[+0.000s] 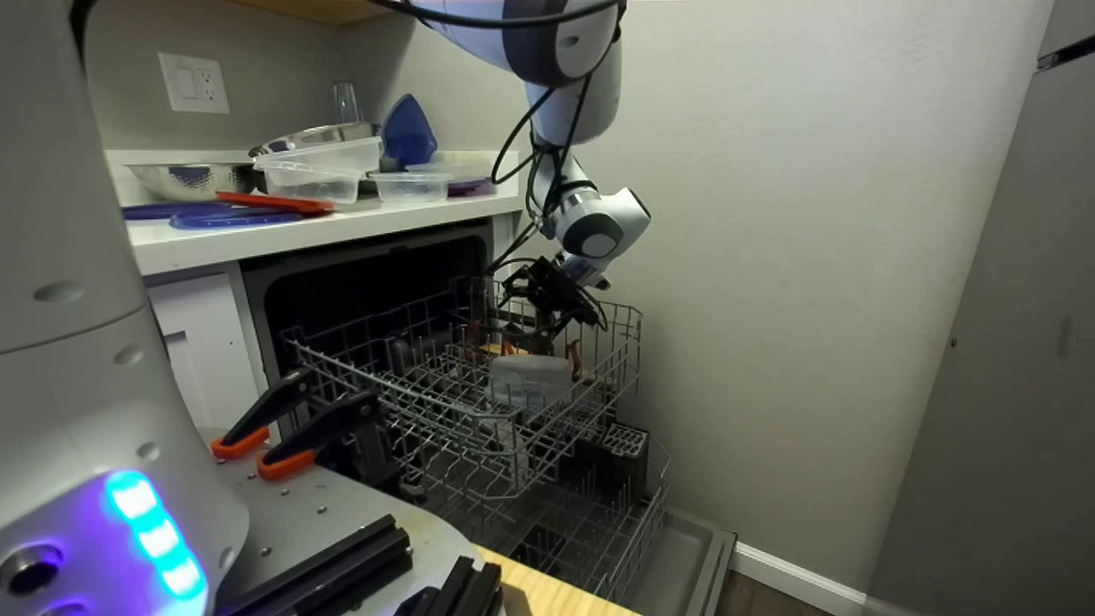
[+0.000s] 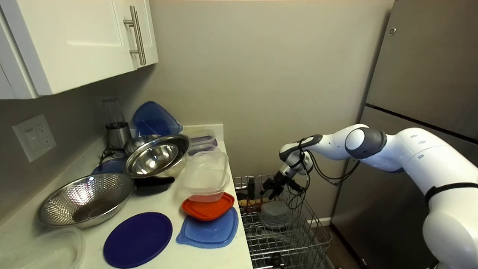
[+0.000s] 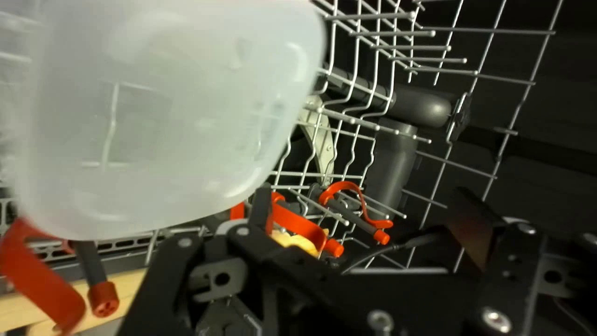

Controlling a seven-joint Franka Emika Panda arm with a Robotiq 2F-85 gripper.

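A clear plastic container (image 1: pixel 529 380) rests bottom-up in the upper dishwasher rack (image 1: pixel 452 411), beneath my gripper (image 1: pixel 544 344). Exterior view 2 shows the same container (image 2: pixel 275 214) in front of and below the gripper (image 2: pixel 271 192). Seen from the wrist, the slightly blurred container (image 3: pixel 168 123) fills the upper left, outside the fingers. The gripper is open, its dark fingers (image 3: pixel 260 208) spread wide with no container between them. Behind that gap lie rack wires and items with red clips (image 3: pixel 302 224). Whether a finger touches the container's edge cannot be told.
The counter (image 2: pixel 190 251) on the left carries a colander (image 2: pixel 87 197), metal bowls, clear containers and lids, including a red lid (image 2: pixel 208 206). Rack wires and tines surround the gripper closely. A plain wall stands behind, with a refrigerator (image 2: pixel 403 148) at the right.
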